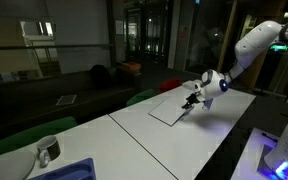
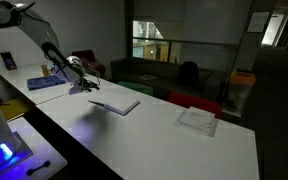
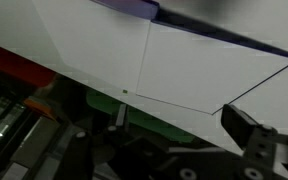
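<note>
A flat white panel-like object (image 1: pixel 171 112) lies on the far part of the white table, with a dark edge showing; what it is exactly is hard to tell. In exterior view 2 the same flat object (image 2: pixel 122 104) has a dark strip along its near left side. My gripper (image 1: pixel 190 103) is held up over it. From the wrist, white panels (image 3: pixel 189 65) and a dark strip fill the upper part. The gripper stands with its two dark fingers (image 3: pixel 241 126) wide apart, nothing visible between them.
A mug (image 1: pixel 49 150), a white round dish (image 1: pixel 8 165) and a blue tray (image 1: pixel 64 172) sit at the table's near left. A pale, clear-looking tray (image 2: pixel 197 122) lies toward the far edge. Chairs stand behind. The middle of the table is bare.
</note>
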